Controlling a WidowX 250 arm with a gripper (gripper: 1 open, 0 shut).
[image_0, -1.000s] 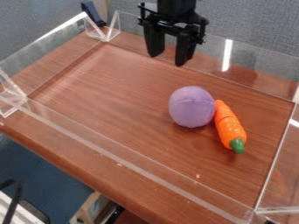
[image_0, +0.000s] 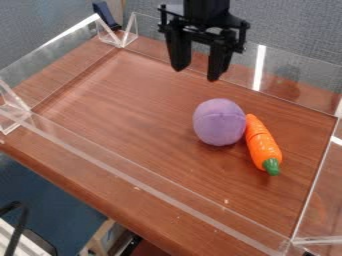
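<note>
A black gripper (image_0: 198, 62) hangs over the back of the wooden board, its two fingers apart and nothing between them. Below it, slightly right, a purple ball (image_0: 219, 122) rests on the board, and an orange toy carrot (image_0: 261, 140) with a green tip lies just to its right, pointing toward the front.
Clear low walls edge the wooden board (image_0: 114, 115), whose left and middle are bare. A grey textured wall (image_0: 301, 45) stands behind. Dark floor and some equipment show at the lower left.
The gripper has shifted slightly across the back of the board, with small changes in height and angle. The ball and carrot have not moved.
</note>
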